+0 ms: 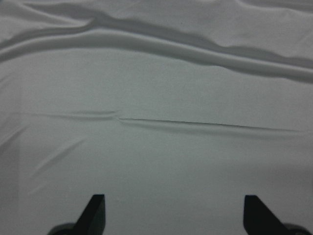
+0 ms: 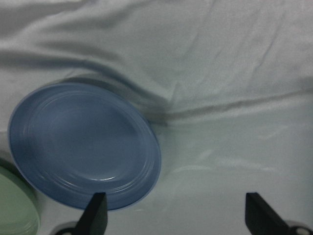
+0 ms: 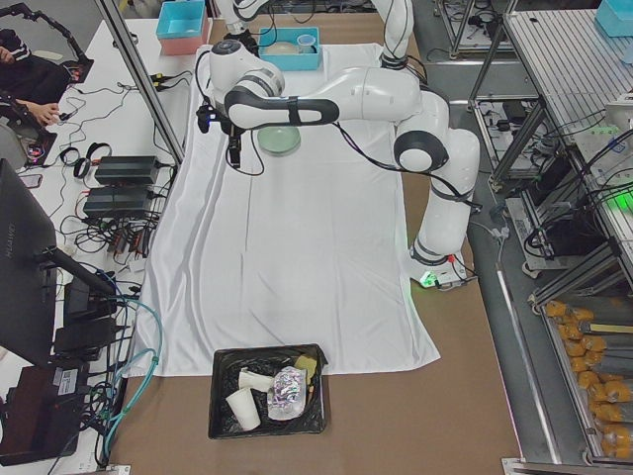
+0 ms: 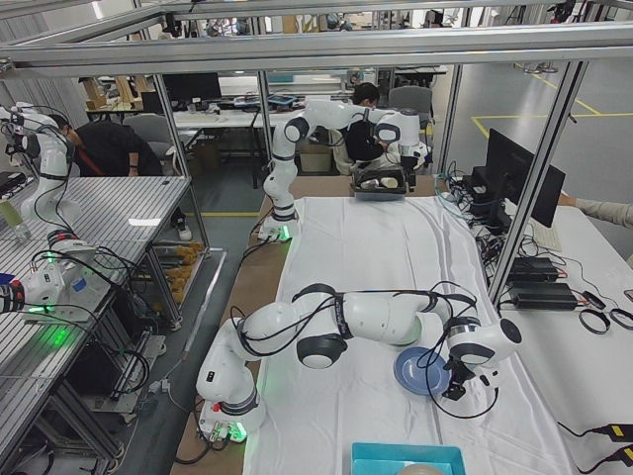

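A blue plate lies on the white cloth, with a green dish beside it. My right gripper is open above the cloth just beside the plate, nothing between its fingers. My left gripper is open over bare, wrinkled cloth at the other end of the table.
A teal bin holding dishes stands at one end. A black lined bin with white cups, crumpled foil and a yellow item is at the other. The middle cloth is clear. Monitors and cables line one side.
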